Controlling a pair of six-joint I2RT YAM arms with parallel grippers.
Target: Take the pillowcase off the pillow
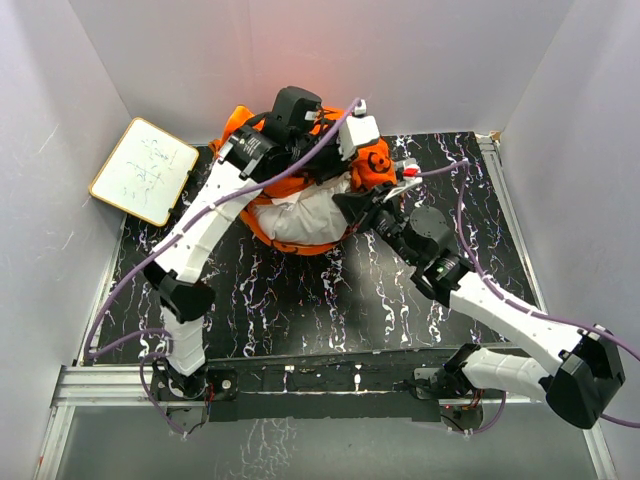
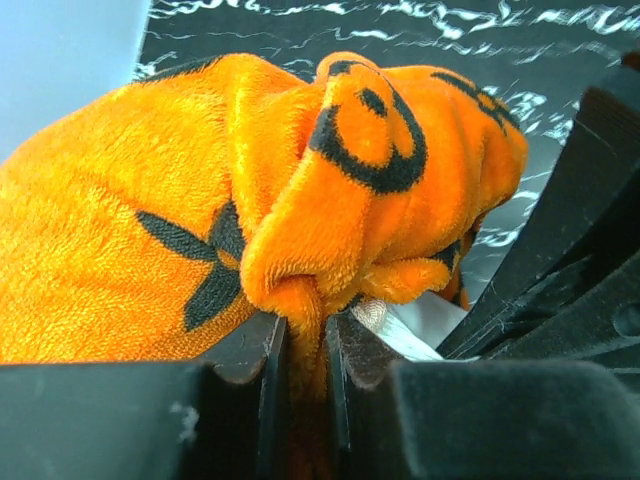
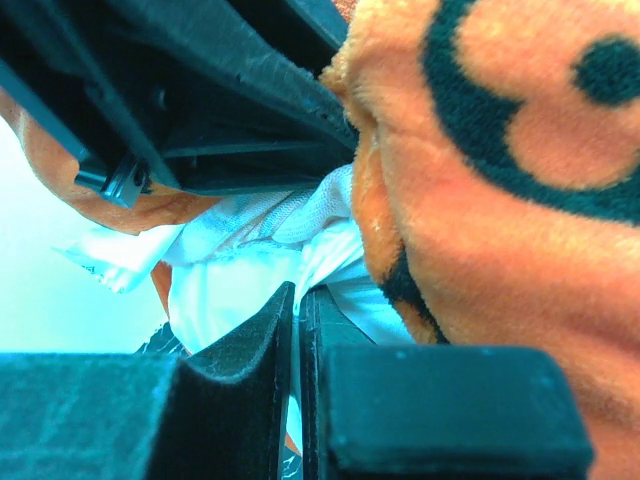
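Note:
The orange pillowcase [image 1: 245,135] with black patterns is bunched at the back of the table, the white pillow [image 1: 300,215] showing beneath it. My left gripper is shut on a twisted fold of the orange cloth, seen close up in the left wrist view. My right gripper is shut on white fabric of the pillow, beside the orange cloth [image 3: 500,280]. The two grippers are close together, and both fingertips are largely hidden in the top view.
A whiteboard [image 1: 142,170] leans at the back left. The black marbled table [image 1: 290,310] is clear in front and at the right. Pale walls enclose the sides and back.

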